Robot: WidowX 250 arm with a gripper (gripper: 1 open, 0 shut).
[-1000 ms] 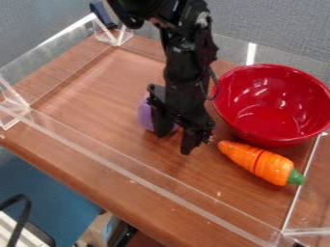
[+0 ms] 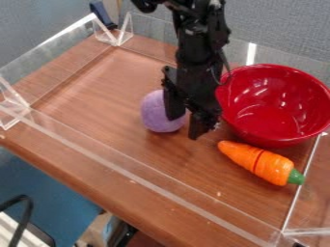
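Observation:
My black gripper (image 2: 190,109) hangs down from the top centre, low over a purple round object (image 2: 156,113), its fingers at that object's right side and partly in front of it. Whether the fingers are closed on it I cannot tell. A red bowl (image 2: 279,104) stands to the right, and an orange toy carrot (image 2: 261,162) with a green end lies below the bowl.
The wooden table (image 2: 91,96) is clear on the left and at the front. Clear plastic edges run along its sides, and a grey wall stands behind.
The gripper has shifted slightly up and back, uncovering more of the purple object. The bowl and carrot have not moved.

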